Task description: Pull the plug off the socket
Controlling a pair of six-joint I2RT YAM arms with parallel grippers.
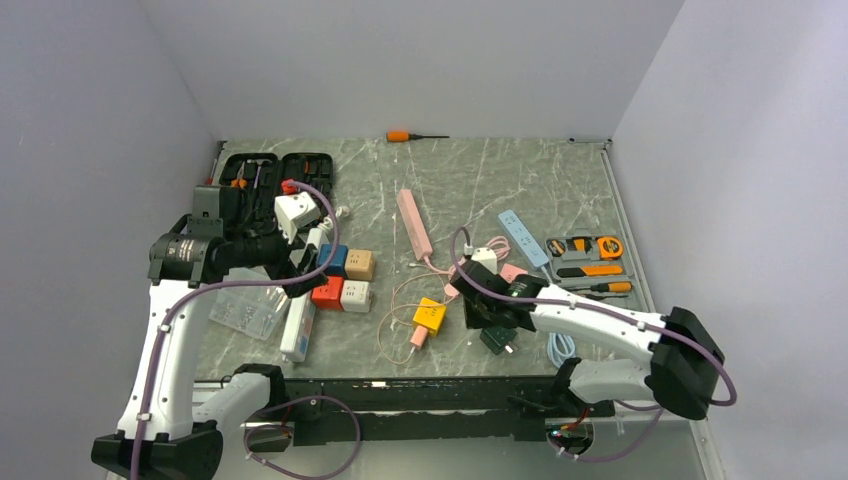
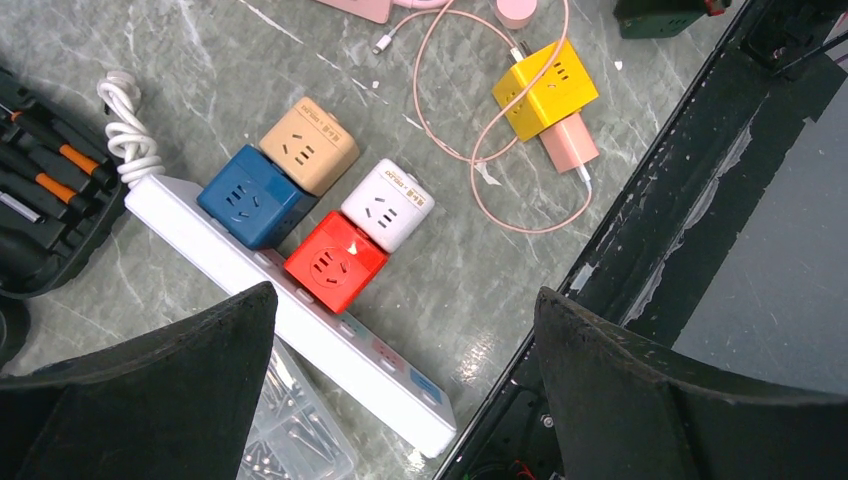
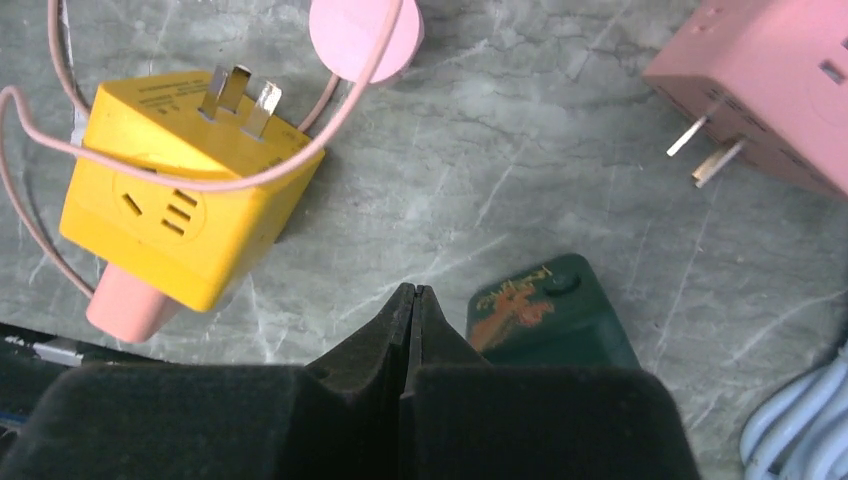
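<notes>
The yellow cube socket [image 1: 430,316] lies on the table with a pink charger plug [image 2: 569,142] against its side and a pink cable [image 3: 215,186] across it. My right gripper is shut, nothing showing between its fingers. It is to the right of the yellow socket, beside a dark green adapter [image 3: 557,318] that it partly covers. My left gripper stands open and empty at the left, above a white power strip [image 2: 350,358]. Ahead of it are the red socket [image 2: 336,262], white socket [image 2: 389,206], blue socket [image 2: 254,200] and beige socket [image 2: 310,146].
A pink power strip [image 1: 414,224] and light blue power strip [image 1: 524,238] lie farther back. Tool trays [image 1: 586,246] sit at the right, and a clear parts box [image 1: 246,310] at the left. A pink socket with bare prongs [image 3: 770,90] is right of the right gripper.
</notes>
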